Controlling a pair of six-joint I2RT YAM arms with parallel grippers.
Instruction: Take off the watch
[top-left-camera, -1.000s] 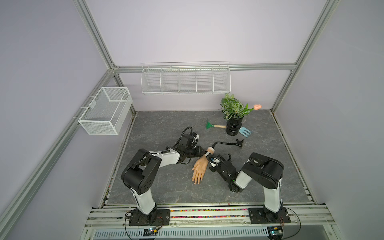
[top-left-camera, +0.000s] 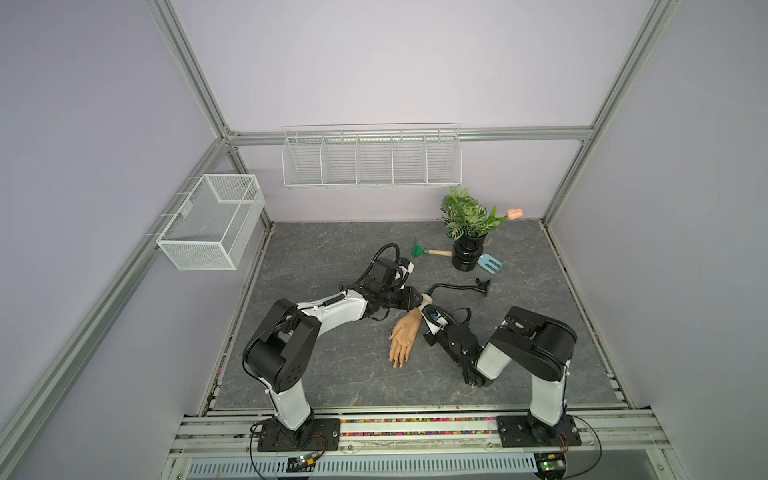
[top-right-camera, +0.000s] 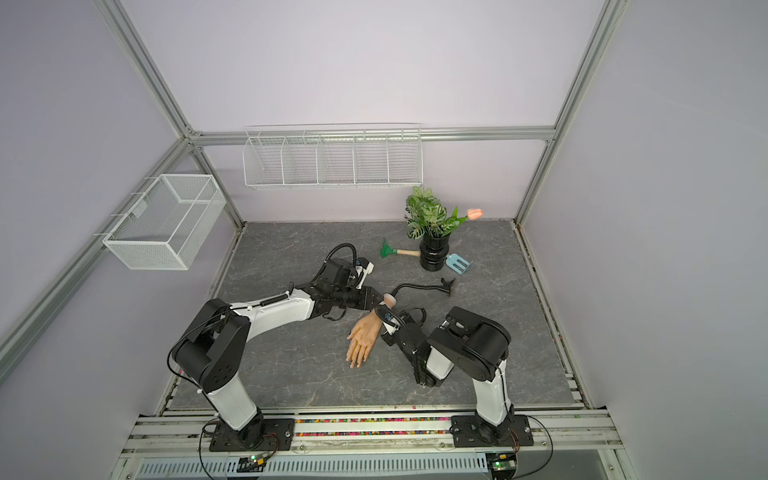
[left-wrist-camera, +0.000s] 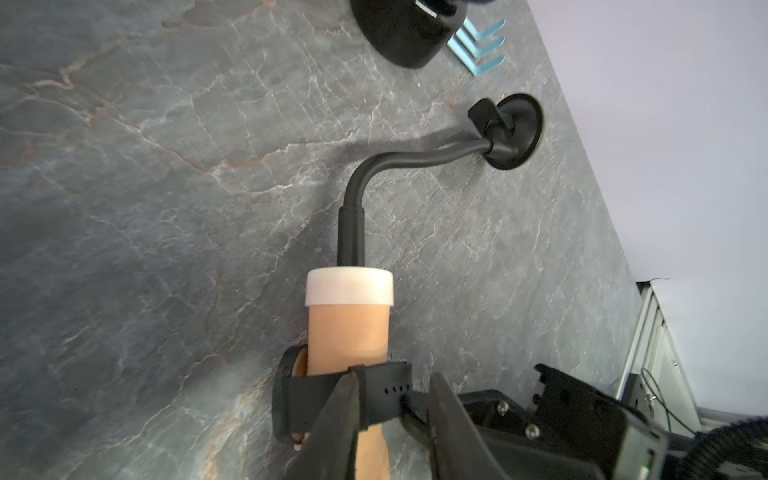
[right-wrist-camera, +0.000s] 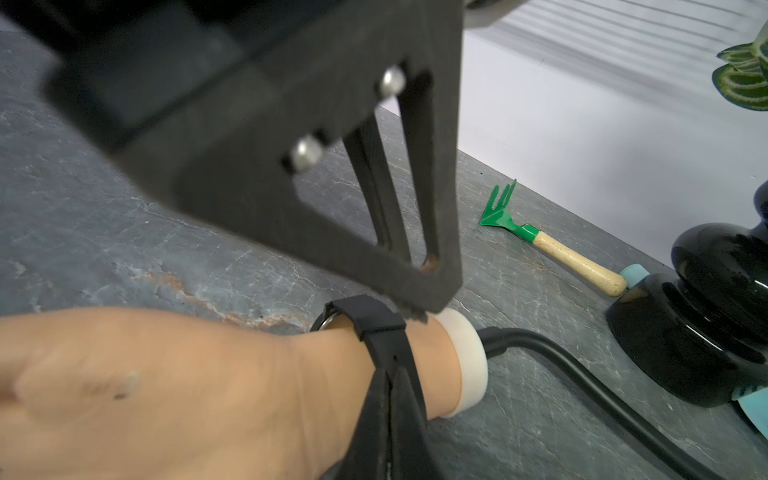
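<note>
A peach model hand (top-left-camera: 405, 336) lies palm up with a black-strapped watch (left-wrist-camera: 328, 404) around its wrist. In the left wrist view, the dial is at the left side and the strap (left-wrist-camera: 388, 389) crosses the wrist, standing out a little on the right. My left gripper is over the strap with a visible gap between its fingers. From the right, my right gripper reaches the strap with its fingers pressed together. Their tips overlap the strap; whether it lies between them is hidden.
A black flexible stalk (left-wrist-camera: 416, 158) runs from the forearm end to a suction base (left-wrist-camera: 516, 132). Behind stand a black vase (top-left-camera: 466, 253), a green rake (right-wrist-camera: 500, 209) and a blue fork (top-left-camera: 490, 264). Free table lies to the left.
My left gripper came right to the wrist. Early on, the model hand and right gripper shifted slightly right together.
</note>
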